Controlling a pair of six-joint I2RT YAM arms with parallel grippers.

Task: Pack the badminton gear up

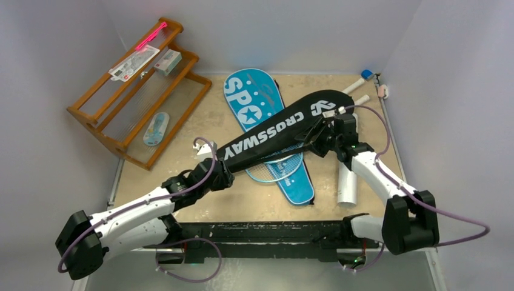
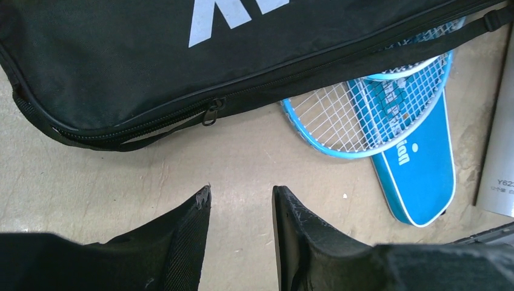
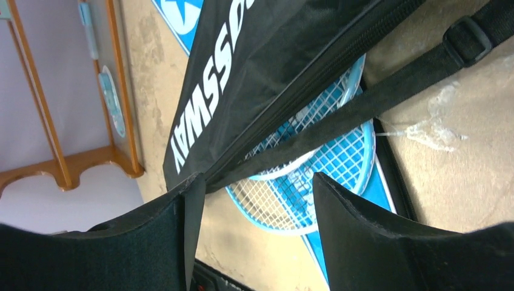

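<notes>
A long black CROSSWAY bag (image 1: 271,132) lies slantwise over a blue SPO bag (image 1: 251,91) and a strung racket (image 2: 339,130). Along the black bag's near edge run its zipper, with a pull (image 2: 210,114) near the left end, and a strap (image 3: 315,132) with a buckle. My left gripper is parted near that left end, bare table between its fingers. Over the strap side, near the bag's right half, my right gripper also stands parted; beyond its fingertips lie the strap and racket strings. Neither gripper holds anything.
A white tube (image 1: 347,182) lies on the right, partly under the right arm. At the back left stands a wooden rack (image 1: 176,118) with a small box (image 1: 168,62) and a blue-white case (image 1: 156,128). Bare table (image 1: 324,200) shows at the front.
</notes>
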